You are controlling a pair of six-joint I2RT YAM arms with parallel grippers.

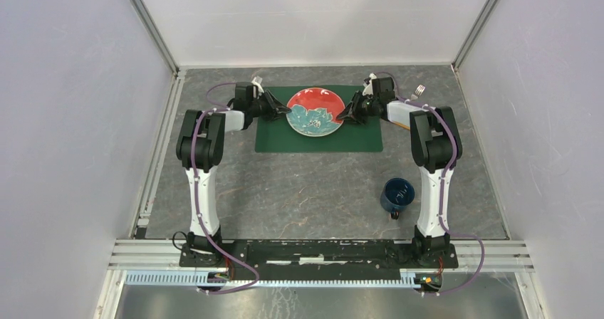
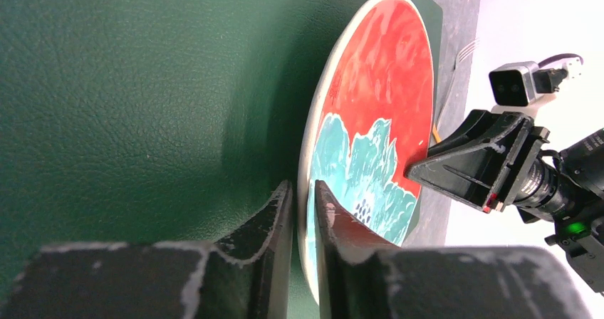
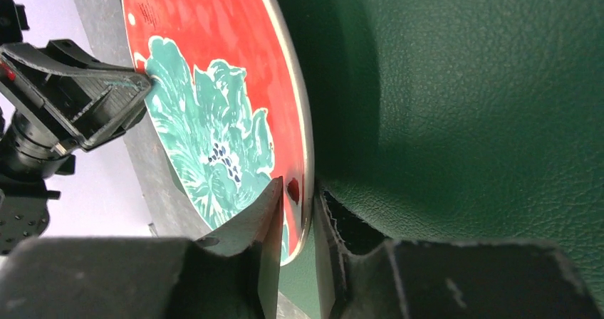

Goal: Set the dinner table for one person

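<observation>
A red plate with a teal flower lies on the green placemat. At its left edge, my left gripper has one finger on each side of the pale rim. My right gripper straddles the opposite rim in the same way. Both fingers are only narrowly apart around the rim; whether the fingers press on it is not clear. Behind the right arm is a fork, its tines showing. A dark blue mug stands at the front right, its handle toward me.
An orange stick-like handle is partly hidden under the right arm. The grey table is bare in front of the placemat. White walls close off the back and both sides.
</observation>
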